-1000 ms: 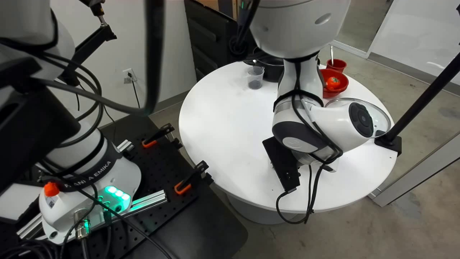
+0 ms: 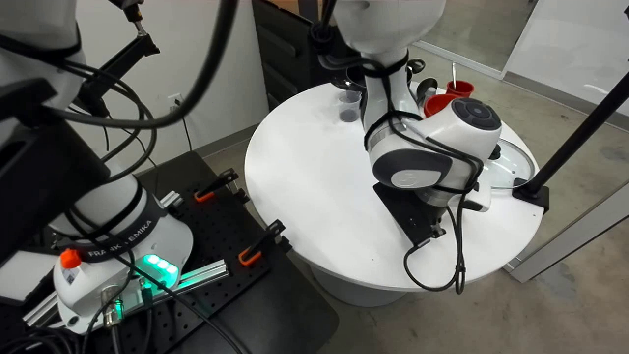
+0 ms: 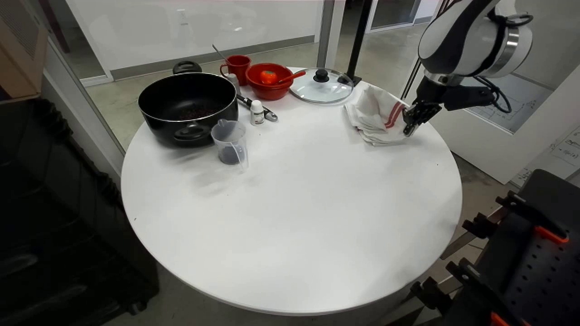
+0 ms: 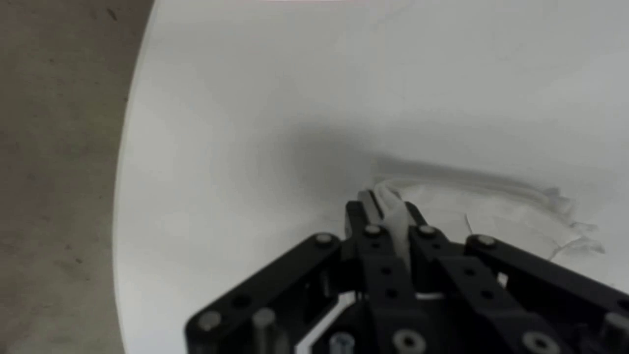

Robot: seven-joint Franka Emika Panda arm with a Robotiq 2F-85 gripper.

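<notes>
A white cloth with red stripes (image 3: 375, 115) lies bunched and folded on the white round table (image 3: 304, 217), near its right edge in exterior view 2. My gripper (image 3: 408, 130) is low at the cloth's near right side, and in the wrist view the gripper is shut on a pinched fold of it. The rest of the cloth (image 4: 501, 218) spreads to the right of the fingers, against the table. In exterior view 1 the arm hides both the fingertips and the cloth.
A glass lid (image 3: 323, 89) lies close behind the cloth, with a red bowl (image 3: 264, 87) holding a tomato beside it. A black pot (image 3: 187, 108), a clear measuring cup (image 3: 229, 142) and a small white bottle (image 3: 257, 113) stand farther left. The table's middle and front are bare.
In exterior view 1, the hand has shifted right and slightly back across the table, its wrist turning. The upper arm has shifted slightly left, the wrist now covering part of the red bowl.
</notes>
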